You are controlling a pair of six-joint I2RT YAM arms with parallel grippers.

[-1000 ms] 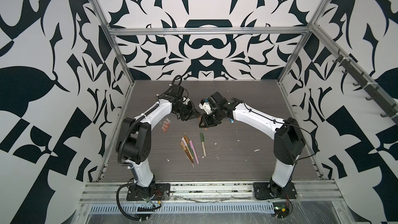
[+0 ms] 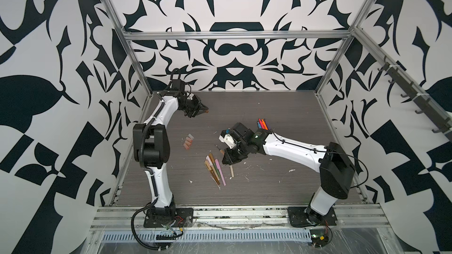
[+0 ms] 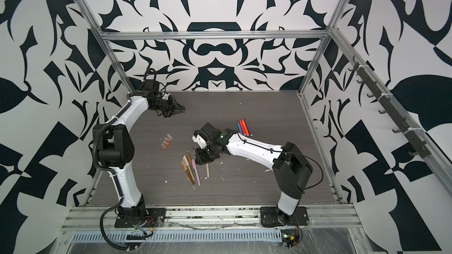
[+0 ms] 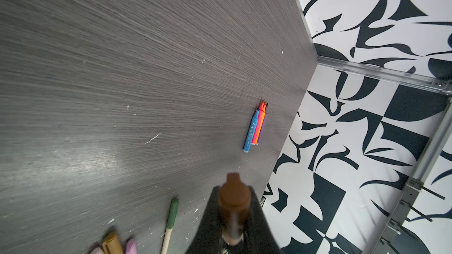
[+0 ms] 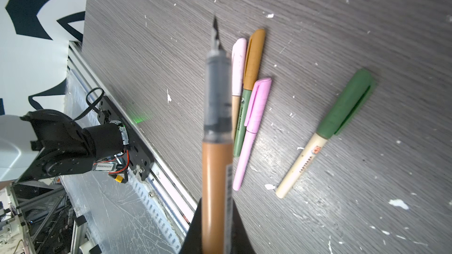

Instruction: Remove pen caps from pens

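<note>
My left gripper (image 2: 201, 109) is at the back left, shut on a brown cap (image 4: 234, 192). My right gripper (image 2: 226, 157), low over the middle front, is shut on an uncapped pen (image 5: 216, 174) with orange-brown barrel, grey section and bare nib. Beneath it lie several pens: a pink pen (image 5: 256, 103), a pale pink-capped pen (image 5: 238, 61), a brown-capped green pen (image 5: 254, 51) and a green-capped cream pen (image 5: 346, 103).
Several loose caps (image 2: 187, 142) lie left of centre. A bundle of blue, red and orange markers (image 4: 252, 127) rests at the back right. The back of the table is mostly clear.
My grippers have drawn apart from the middle: the left one with the cap back and left, the right one with the pen forward over the lying pens.
</note>
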